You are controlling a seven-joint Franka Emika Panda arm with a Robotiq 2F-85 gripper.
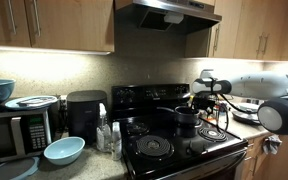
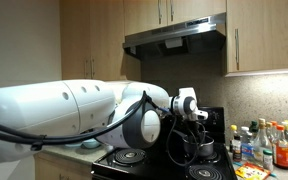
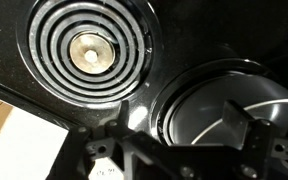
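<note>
A dark pot point(image 1: 187, 117) stands on the black stove point(image 1: 159, 150), towards its right side. The other exterior view shows the same pot point(image 2: 198, 150) under the arm's end. My gripper point(image 1: 198, 97) is above the pot, pointing down. The wrist view shows the gripper from above with its two dark fingers point(image 3: 239, 120) spread apart, nothing visible between them. The pot's dark round interior point(image 3: 209, 105) fills the lower right there, crossed by a pale curved line. Whether a finger touches the pot cannot be made out.
A bare coil burner point(image 3: 89, 50) lies beside the pot. Left of the stove are spray bottles point(image 1: 103, 130), a light blue bowl point(image 1: 64, 151) and a microwave point(image 1: 16, 135). Bottles and jars point(image 2: 266, 145) crowd the right counter. The range hood point(image 1: 169, 15) hangs overhead.
</note>
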